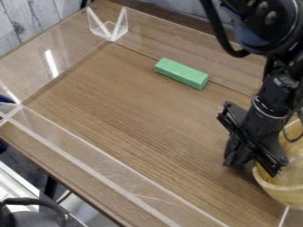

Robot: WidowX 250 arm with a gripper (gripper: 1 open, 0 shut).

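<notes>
My black gripper (236, 151) is low at the right side of the wooden table, at the rim of a yellowish round bowl (284, 188) that is cut off by the right edge of the view. The gripper's dark fingers overlap the bowl's near left side. I cannot see clearly whether anything is between them. The arm hides part of the bowl.
A green block (182, 73) lies toward the back of the wooden table (106, 124). Clear plastic pieces (108, 25) stand at the back left corner. The middle and left of the tabletop are clear. Black cables hang at the lower left, off the table.
</notes>
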